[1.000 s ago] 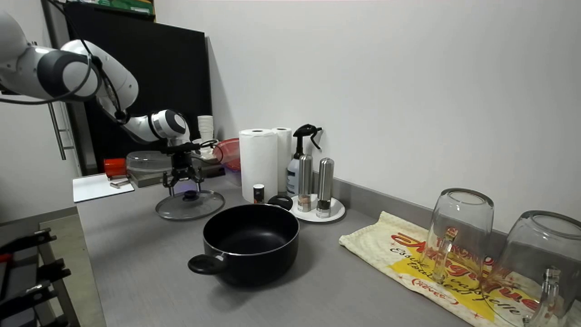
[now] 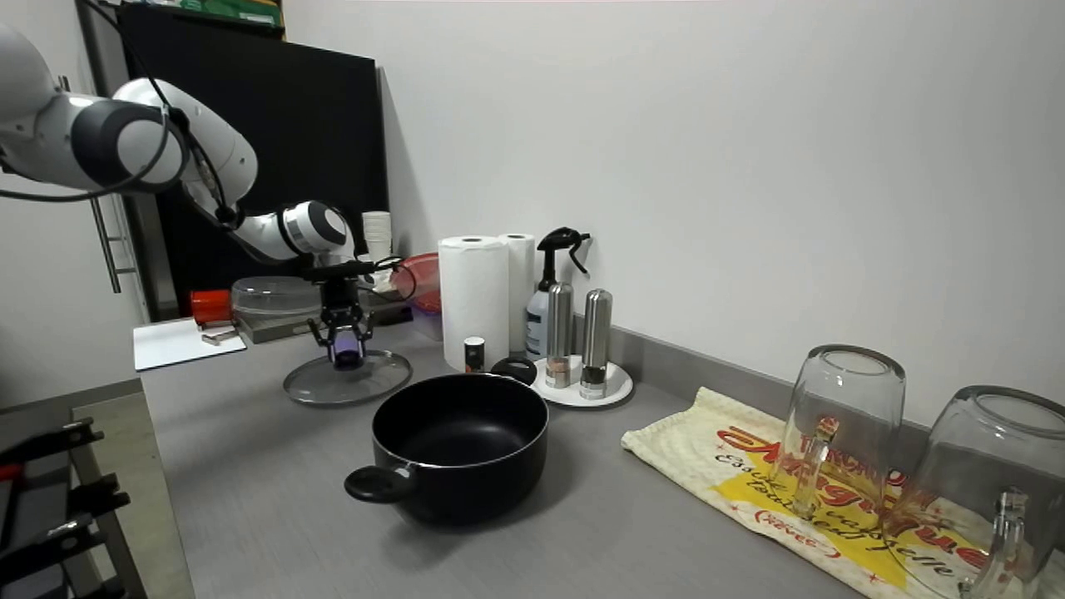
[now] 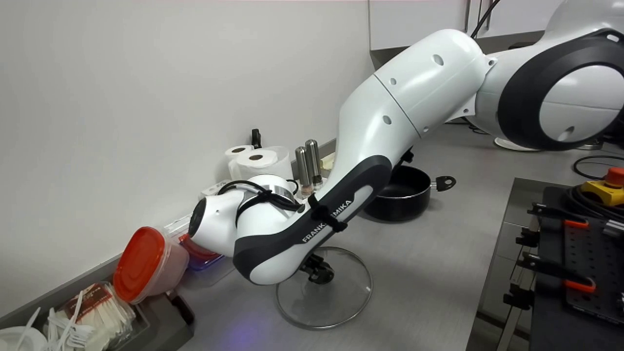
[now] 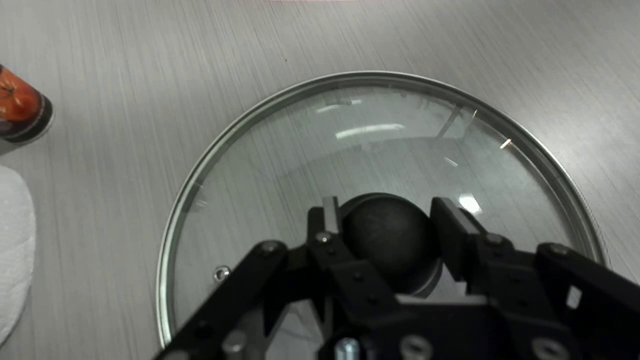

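Observation:
A round glass lid (image 4: 252,150) with a metal rim and a black knob (image 4: 387,234) lies on the grey counter. In the wrist view my gripper is shut on that knob, one finger (image 4: 328,219) against either side of it. Exterior view 1 has the gripper (image 2: 346,349) pointing down over the middle of the lid (image 2: 299,385). Seen from the second exterior view, the arm partly covers the lid (image 3: 345,298). A black two-handled pot (image 2: 479,489) stands uncovered and empty to the right of the lid.
Paper towel rolls (image 2: 474,299), a small spice jar (image 2: 474,353) and a white plate (image 2: 609,391) with two steel mills are behind the pot. Glass jugs (image 2: 844,399) stand on a printed cloth (image 2: 689,429) at right. The counter's front left is clear.
My gripper was spread wide around the knob a second ago; its fingers have closed in on it. The arm has shifted slightly, and the lid is nearly where it was.

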